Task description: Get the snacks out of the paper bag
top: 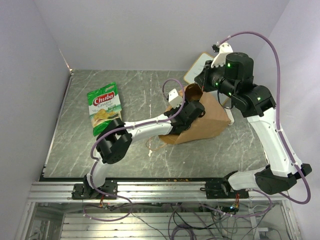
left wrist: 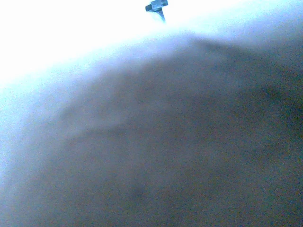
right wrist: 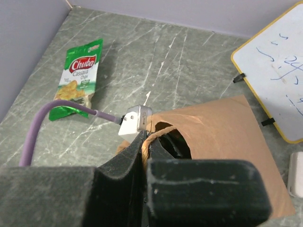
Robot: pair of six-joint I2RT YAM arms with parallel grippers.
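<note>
The brown paper bag lies tilted on the table, its mouth facing left. My right gripper is shut on the bag's twisted paper handle at the upper rim. The left arm reaches into the mouth, so its fingers are hidden inside the bag. Only a dark, blurred brownish surface fills the left wrist view, with bright light above. Whether the left gripper is open or holds anything does not show. A green and white Chuba cassava chips pack lies flat on the table, left of the bag.
A whiteboard with a yellow edge rests behind the bag on the right, near a small white object. Grey walls close in the table. Bare marble tabletop lies between the chips pack and the bag.
</note>
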